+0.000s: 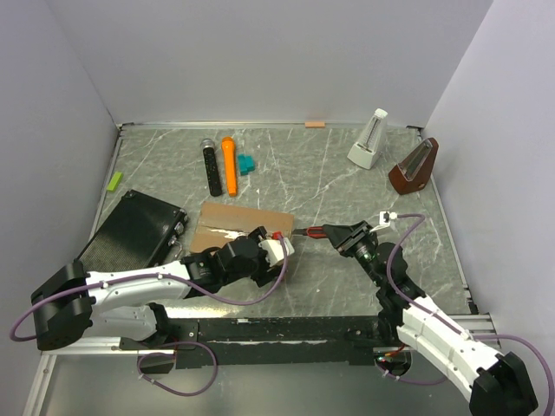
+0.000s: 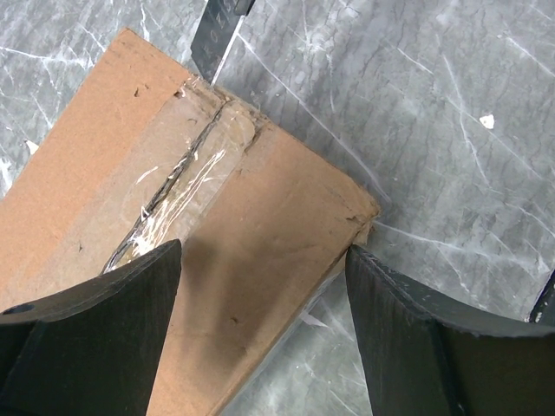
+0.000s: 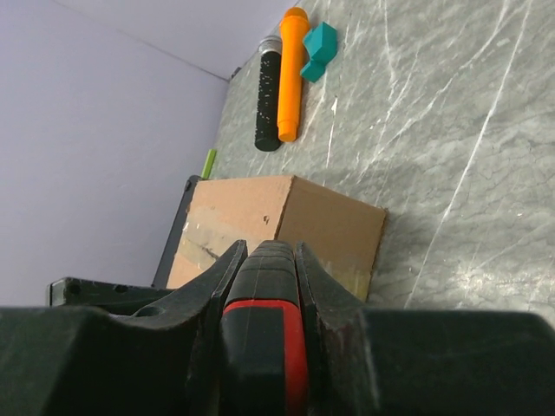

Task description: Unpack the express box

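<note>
A taped cardboard box (image 1: 243, 217) lies on the table's middle-left, a slit running along its tape (image 2: 173, 173). My left gripper (image 1: 273, 247) is over the box's near right corner; in the left wrist view its open fingers straddle that corner. My right gripper (image 1: 334, 232) is shut on a box cutter (image 3: 269, 355) with a red and black handle and a metal blade (image 2: 212, 43), which points at the box's right end, at the end of the tape.
A black case (image 1: 130, 234) lies left, with a green block (image 1: 114, 180). Black and orange microphones (image 1: 230, 165) and a teal piece (image 1: 245, 165) lie behind the box. Two metronomes (image 1: 412, 169) stand back right. A small orange-tan block lies at the table's back middle.
</note>
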